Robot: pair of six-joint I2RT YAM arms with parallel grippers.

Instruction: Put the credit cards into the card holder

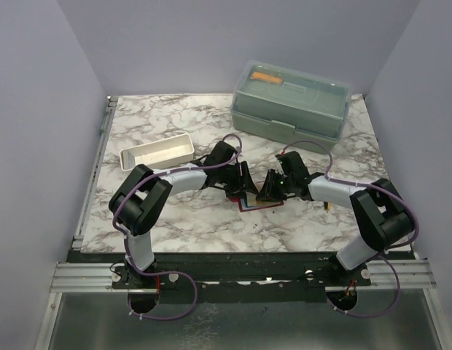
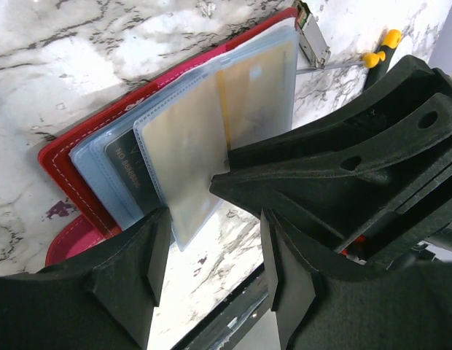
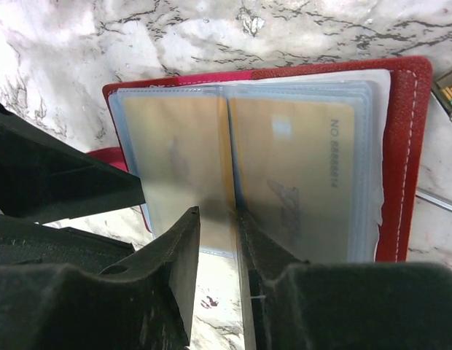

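Note:
The open red card holder (image 3: pixel 402 160) lies on the marble table below both grippers. Gold cards show in its clear sleeves, one on the left leaf (image 3: pixel 178 153) and one numbered card (image 3: pixel 306 160) on the right. In the left wrist view, a dark card (image 2: pixel 131 162) shows under a partly raised sleeve leaf (image 2: pixel 182 138). My left gripper is open at that leaf's lower edge. My right gripper is narrowly open over the fold between the gold leaves; whether a sleeve edge lies between its fingers is unclear.
Behind stands a green lidded box (image 1: pixel 291 102), with a white tray (image 1: pixel 159 152) to the left. A yellow-handled screwdriver (image 2: pixel 383 51) lies right of the holder, near a small metal-edged piece (image 2: pixel 311 36). The front left table is clear.

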